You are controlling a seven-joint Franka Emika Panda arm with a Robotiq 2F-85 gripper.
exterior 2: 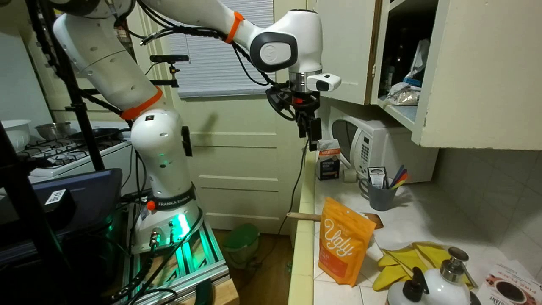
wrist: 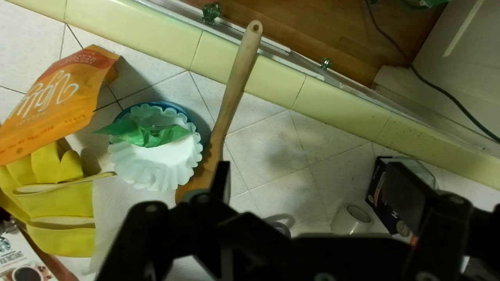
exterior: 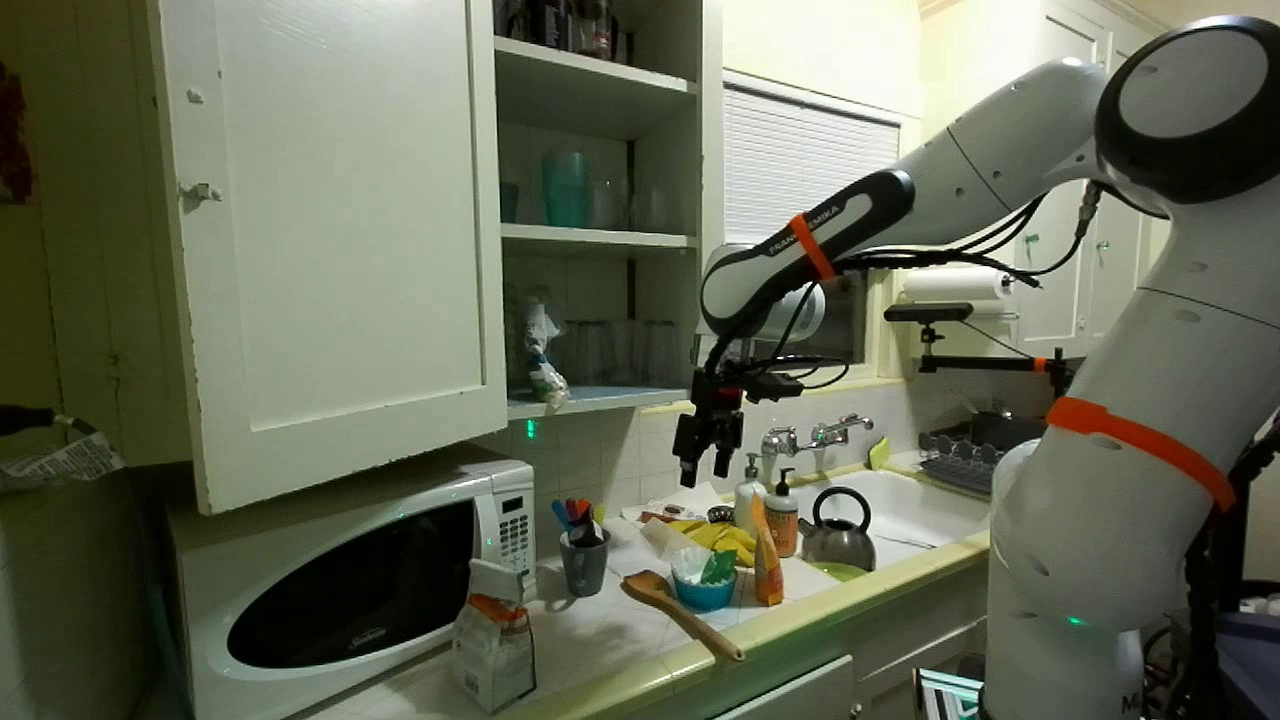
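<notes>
My gripper (exterior: 705, 470) hangs above the counter, pointing down. In the wrist view its fingers (wrist: 221, 180) stand wide apart, so it is open, and tile with a white roll on it shows between them. Beneath it lies a wooden spatula (wrist: 229, 96), its handle reaching over the counter's yellow edge. Beside the spatula is a blue bowl (exterior: 703, 593) with white paper filters (wrist: 154, 164) and a green wrapper (wrist: 145, 132) inside. An orange pouch (exterior 2: 344, 243) stands close by. A grey mug (exterior 2: 381, 195) holds several colourful-handled items farther along.
Yellow gloves (exterior 2: 406, 262), soap bottles (exterior: 782, 518) and a kettle (exterior: 839, 542) crowd the sink end. A microwave (exterior: 360, 588) and a bag (exterior: 493, 654) occupy the other end. The open cabinet door (exterior: 336, 228) juts out. Tile between spatula and bag is mostly clear.
</notes>
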